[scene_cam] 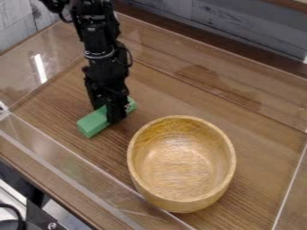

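A green block (pixel 93 125) lies on the wooden table, left of a large tan bowl (pixel 180 166). My black gripper (pixel 110 110) is lowered over the block's upper right part, its fingers around it and hiding much of it. It looks shut on the block, though the fingertips are dark and hard to make out.
The bowl fills the lower middle right. The table (pixel 228 67) is clear at the back and right. A clear edge strip runs along the left front, with cables beyond it at the lower left.
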